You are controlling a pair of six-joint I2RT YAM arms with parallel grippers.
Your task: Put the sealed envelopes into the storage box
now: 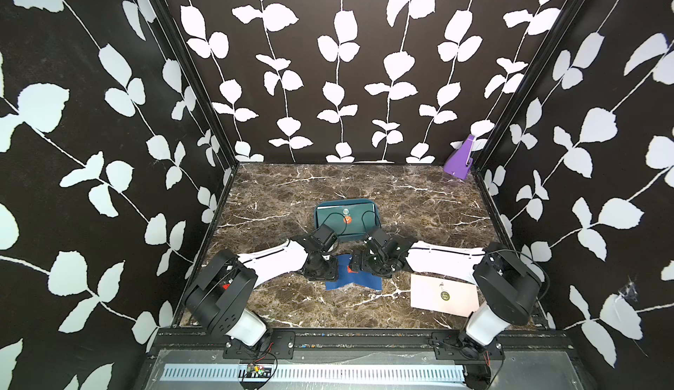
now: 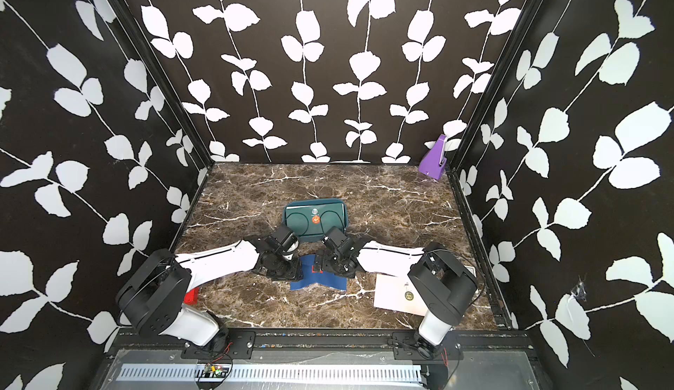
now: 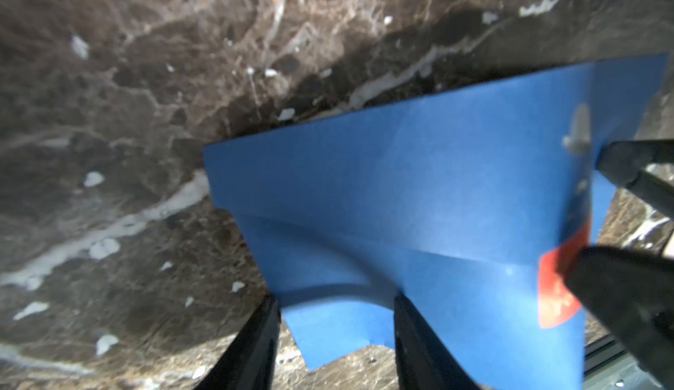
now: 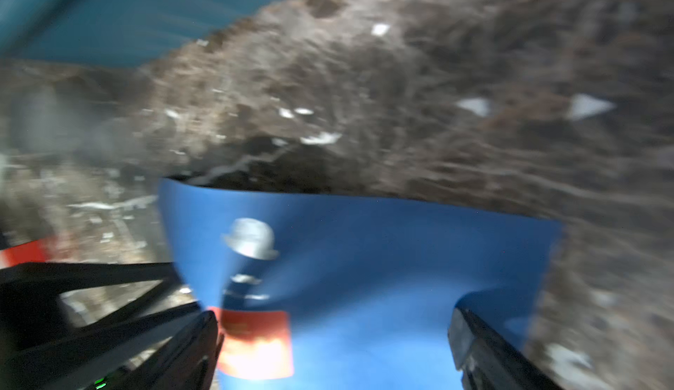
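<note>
A blue envelope (image 1: pixel 344 277) with an orange-red seal lies at the front middle of the table, buckled upward near its centre. My left gripper is over its left part, fingers apart, with blue paper showing between them. At its right part stands my right gripper, open wide around the paper. The teal storage box (image 1: pixel 347 200) sits just behind both grippers and has a green envelope (image 1: pixel 332 213) inside. A cream envelope (image 1: pixel 427 290) with a gold seal lies flat at front right, partly under the right forearm.
Something red (image 2: pixel 190 296) shows beside the left arm's base. A purple object (image 1: pixel 459 159) stands in the far right corner. The table left, right and behind the box is clear.
</note>
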